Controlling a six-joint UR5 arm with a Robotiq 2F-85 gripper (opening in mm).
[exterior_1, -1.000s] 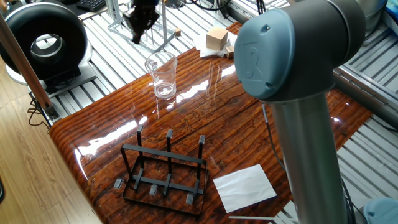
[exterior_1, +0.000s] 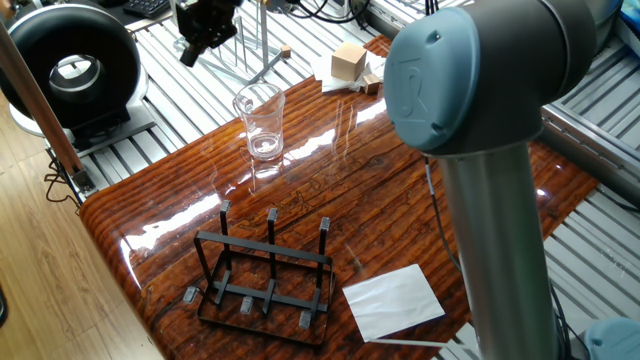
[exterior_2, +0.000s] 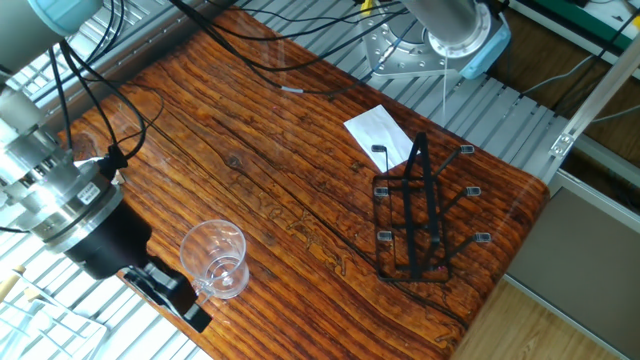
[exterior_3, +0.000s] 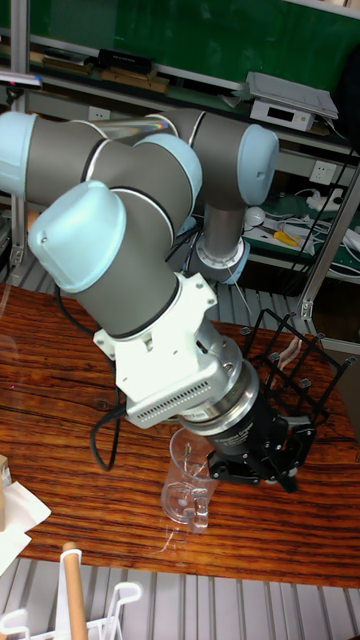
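Note:
A clear glass mug (exterior_1: 264, 130) stands upright near the table's edge, its handle toward that edge; it also shows as the mug (exterior_2: 228, 275) in the second view. My gripper (exterior_1: 200, 45) hangs beyond that edge, at the top of the first view. In the second view the gripper (exterior_2: 190, 305) appears beside the mug's handle, apparently above it. Black fingers (exterior_3: 285, 469) show in the third view, overlapping the mug's side (exterior_3: 183, 480). The gap between them is not clear, and no object shows in the gripper. A black wire rack (exterior_1: 265, 290) with upright prongs stands empty.
A white sheet (exterior_1: 393, 302) lies beside the rack. A small wooden block (exterior_1: 348, 62) sits at the far edge. Beyond the table a white wire rack (exterior_2: 45, 315) stands near the gripper. The table's middle is clear.
In the first view my gripper has moved left and slightly up, and the arm's blue joint has shifted slightly. Mug and black rack have not moved.

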